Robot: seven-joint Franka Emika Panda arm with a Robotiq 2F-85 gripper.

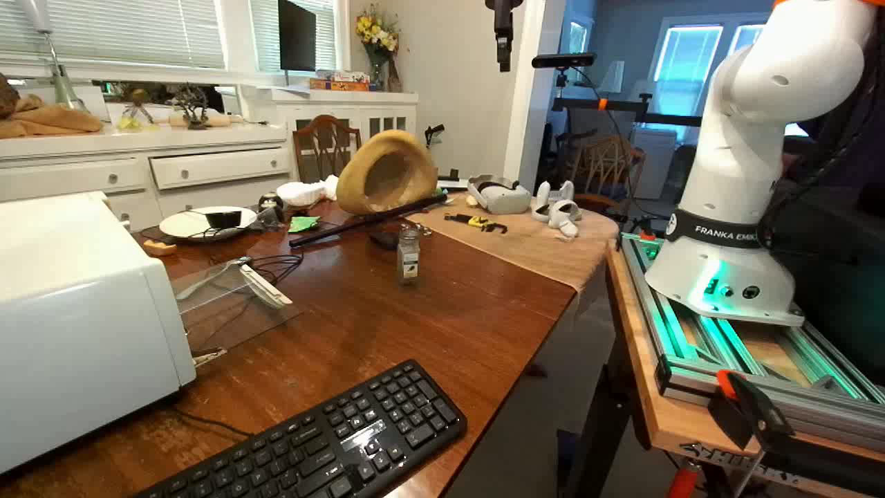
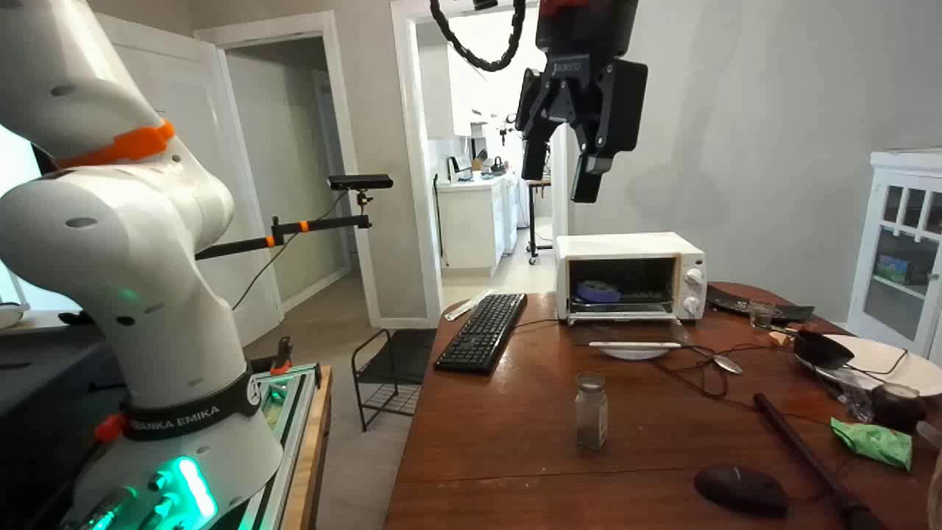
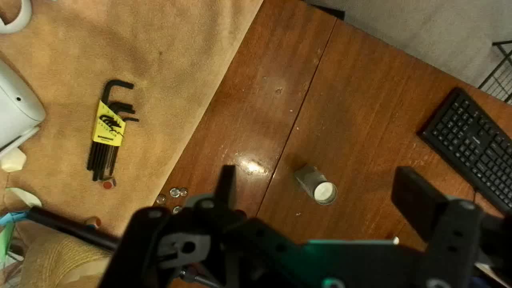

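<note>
High above the table, my gripper [image 2: 558, 184] points downward, open, its fingers well apart and nothing between them. Below it a small glass jar [image 2: 592, 411] stands upright on the bare brown wood. From above, the jar [image 3: 317, 184] shows a pale round top and lies in the gap between my two fingers, far beneath them. In exterior view 1 the same jar [image 1: 408, 256] carries a light label; only part of the gripper [image 1: 503, 62] shows there, at the top edge.
A black keyboard [image 2: 483, 332] and a white toaster oven [image 2: 631, 277] with its door down stand towards one end. A mouse [image 2: 739, 489] and a dark rod [image 2: 812, 459] lie near the jar. Hex keys [image 3: 108, 127] and a headset [image 1: 499, 195] rest on the tan cloth. Bare wood surrounds the jar.
</note>
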